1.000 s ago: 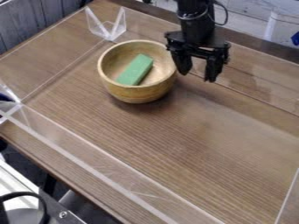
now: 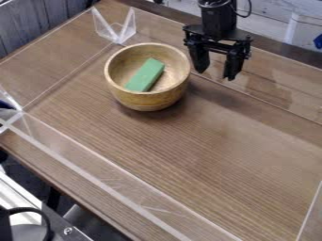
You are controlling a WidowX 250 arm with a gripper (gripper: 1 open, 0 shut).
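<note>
A wooden bowl (image 2: 171,89) sits on the table at the upper middle left, with a green block (image 2: 146,74) lying inside it. My black gripper (image 2: 217,62) hangs just to the right of the bowl's rim, near the back of the table, its fingers open and pointing down, with nothing visible between them.
A clear plastic piece (image 2: 116,30) stands at the back left. The wide wooden tabletop (image 2: 189,169) is free in front and to the right. A wall runs along the back. Dark and grey hardware (image 2: 32,221) is at the lower left corner.
My gripper has shifted slightly toward the back and right over the last second. The bowl and green block have not visibly moved.
</note>
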